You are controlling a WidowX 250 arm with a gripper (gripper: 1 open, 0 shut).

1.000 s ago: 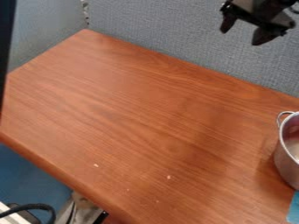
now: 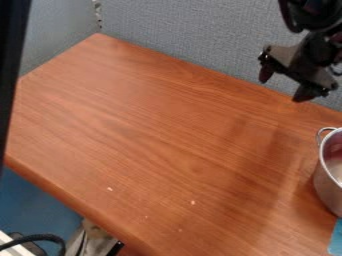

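My black gripper [image 2: 285, 82] hangs at the upper right, above the back edge of the wooden table, its two dark fingers apart with nothing visible between them. Below it at the right edge stands a steel pot [image 2: 330, 180] with a loop handle, partly cut off by the frame; something pinkish shows inside it.
The wooden table [image 2: 140, 135] is bare apart from small specks, the pot and the blue item at the right edge. Grey padded partitions [image 2: 174, 35] border its back and left. A blue item [image 2: 335, 236] lies at the lower right edge. A black cable and clutter sit off the table at lower left.
The gripper has come down from the top of the view and is lower, closer to the table's back right. The pot has not moved.
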